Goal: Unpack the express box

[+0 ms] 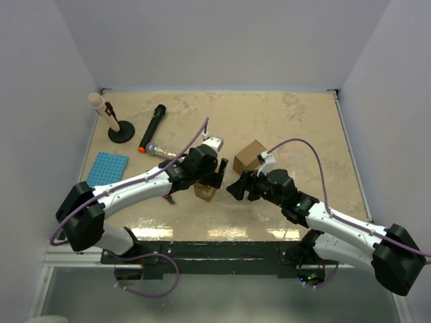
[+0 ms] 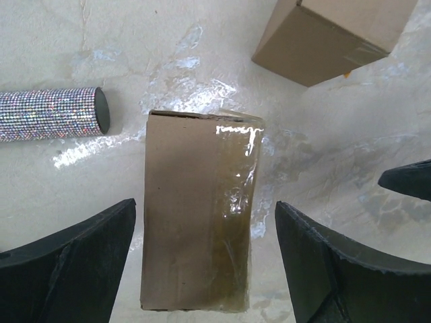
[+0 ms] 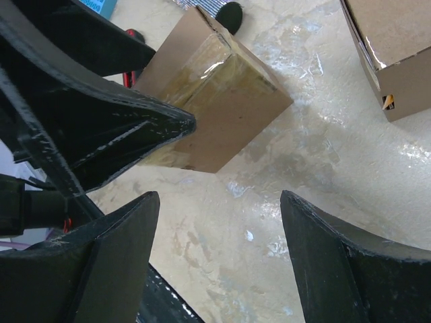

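Observation:
A taped cardboard box (image 2: 195,208) lies between the open fingers of my left gripper, seen from above in its wrist view. In the top view the left gripper (image 1: 210,173) covers much of this box (image 1: 205,192). My right gripper is low to its right, fingers apart and empty. In the right wrist view the box (image 3: 236,108) is partly behind the left gripper's dark fingers.
A second cardboard box (image 1: 249,151) sits behind the right gripper. A glittery cylinder (image 2: 47,114), black microphone (image 1: 155,124), stand (image 1: 121,131) and blue mat (image 1: 106,168) are at the left. The back right is clear.

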